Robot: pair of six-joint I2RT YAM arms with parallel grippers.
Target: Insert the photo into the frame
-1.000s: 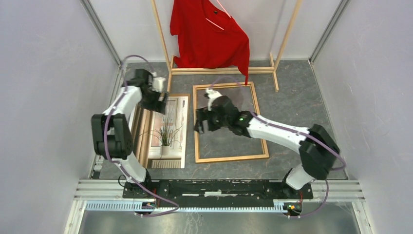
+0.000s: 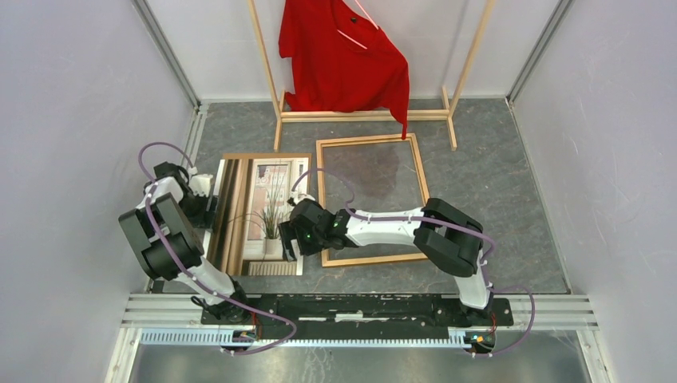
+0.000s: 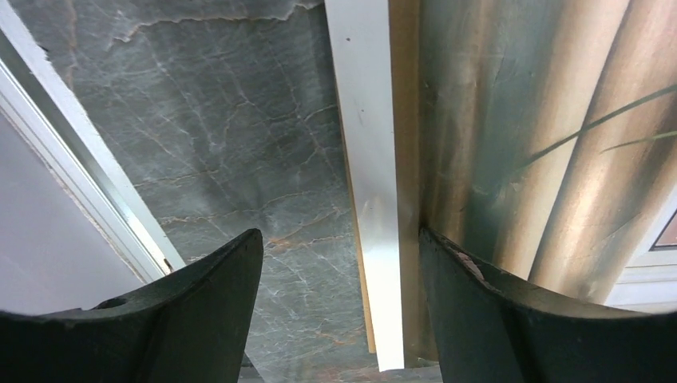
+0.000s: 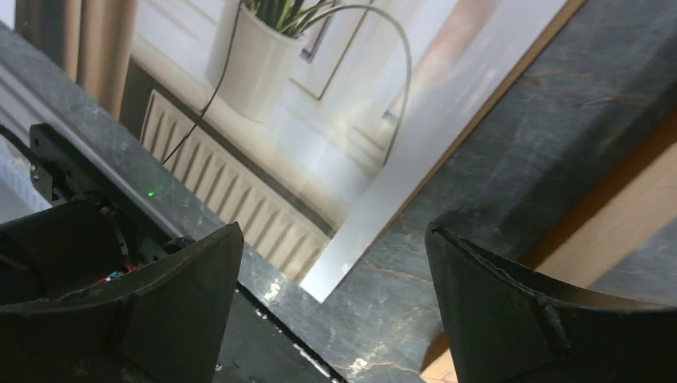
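The photo (image 2: 251,203), a curtain-and-plant print with white side margins, lies flat on a wooden-edged board at the left of the floor. To its right the empty wooden frame (image 2: 419,171) rests on the floor. My left gripper straddles the photo's left edge: one finger stands over bare floor, the other over the print, and the white margin (image 3: 374,183) passes between them untouched on the left side. My right gripper is open over the photo's lower right corner, its fingers either side of the white margin (image 4: 391,187). Neither holds anything.
A wooden rack (image 2: 363,116) with a red shirt (image 2: 339,60) stands behind, its hem reaching the frame's far edge. Walls close in the left side. Grey floor (image 2: 495,191) is clear to the right of the frame.
Both arms have come down and toward the near side. The left gripper moved left to the photo's outer edge; the right moved left from over the frame to the photo's right edge.
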